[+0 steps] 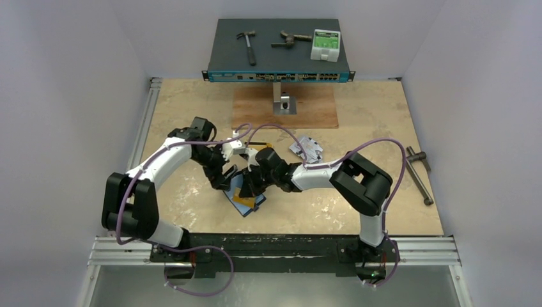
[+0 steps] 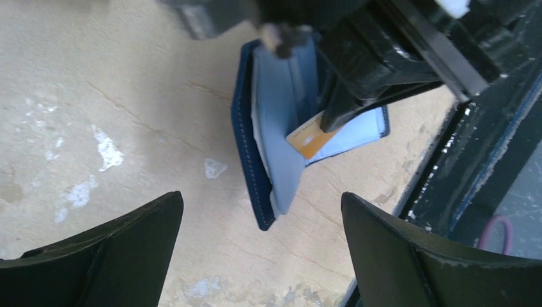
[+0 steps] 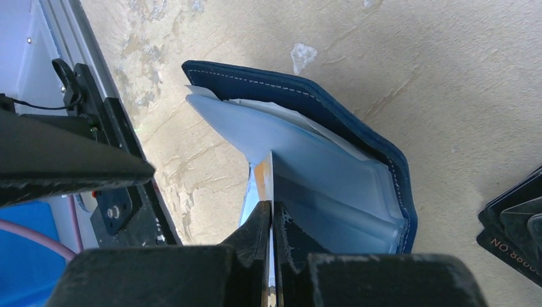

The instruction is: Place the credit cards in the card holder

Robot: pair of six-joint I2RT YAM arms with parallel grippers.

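The card holder, dark blue outside with pale blue pockets [image 3: 307, 153], stands partly folded open on the table. An orange card [image 2: 311, 137] lies against its inner pocket in the left wrist view, one end covered by the right fingers. Edge-on in the right wrist view, that card [image 3: 263, 174] rises from between the tips of my right gripper, which is shut on it. My left gripper is open, its fingers [image 2: 150, 233] apart on either side of the holder's near edge, with nothing gripped. How deep the card sits is hidden.
Pale cards or papers [image 1: 308, 149] lie behind the right arm, and a yellow item [image 1: 259, 146] is partly hidden between the arms. Dark cards [image 3: 514, 224] rest beside the holder. A long metal tool [image 1: 418, 173] lies at the table's right edge.
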